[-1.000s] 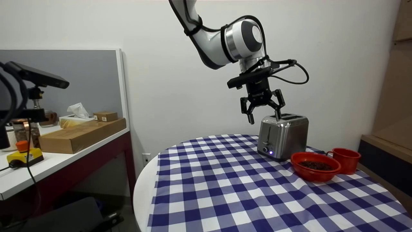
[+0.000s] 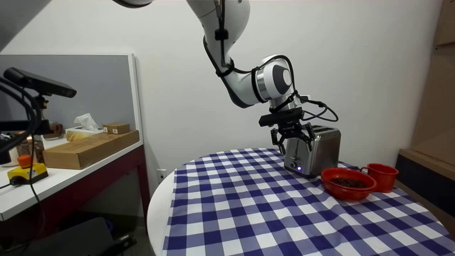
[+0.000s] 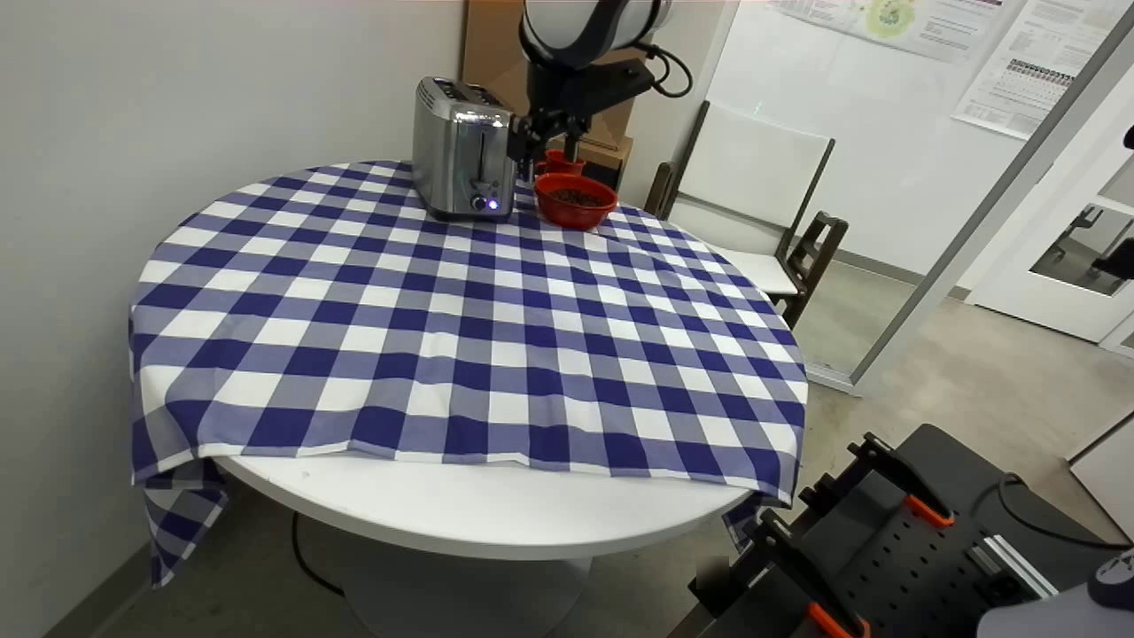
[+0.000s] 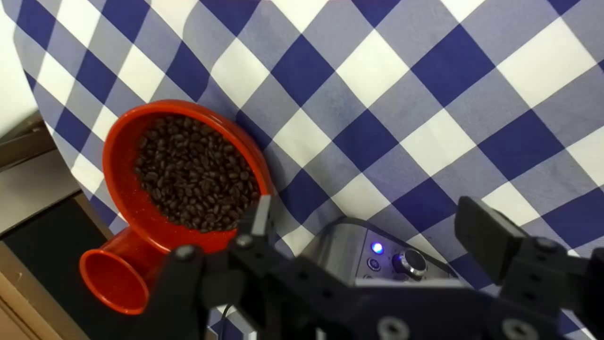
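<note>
My gripper (image 2: 296,147) is open, its fingers pointing down and spread apart. Nothing shows between the fingertips in the wrist view. A silver toaster (image 2: 327,149) stands on the checkered cloth; from the first exterior view the fingers overlap its upper front. In the wrist view the toaster's control panel (image 4: 383,261), with a knob and a lit light, lies partly behind the gripper's body. A red bowl (image 4: 121,164) of dark coffee beans sits beside the toaster. Against the bowl stands a red mug (image 2: 386,177), its visible inside empty in the wrist view.
The blue-and-white checkered tablecloth (image 3: 457,340) is bare over most of the round table. A white wall (image 2: 362,106) rises behind the toaster. Cardboard boxes (image 2: 87,149) and a tissue box lie on a separate side table at left.
My arm has come down, bringing the gripper from above the toaster's top to in front of its upper part in the first exterior view. Toaster, bowl and mug have stayed put.
</note>
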